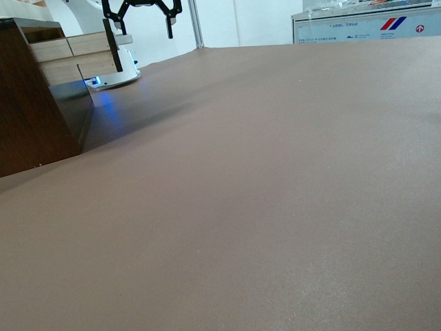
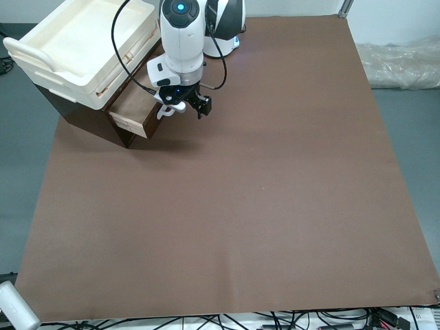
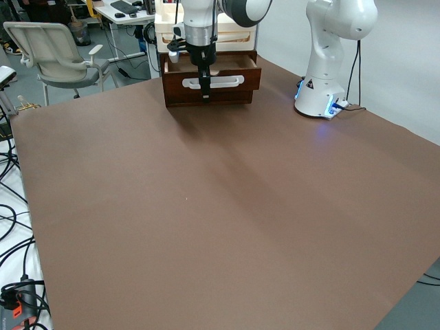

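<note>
A dark wooden drawer unit (image 2: 89,120) stands at the back left with a drawer (image 3: 242,67) pulled partly out; it has a white handle (image 3: 227,81). The black gripper (image 2: 199,110) hangs just in front of that drawer, close to its handle. In the top view, black fingers of the gripper (image 1: 142,31) stand spread apart, with nothing visible between them; the drawer's pale wooden side (image 1: 52,51) shows to the left of them.
White plastic trays (image 2: 82,41) sit on top of the unit. The robot's own white arm base (image 3: 317,96) stands to the right of it in the right view. The brown tabletop (image 2: 240,220) is otherwise bare.
</note>
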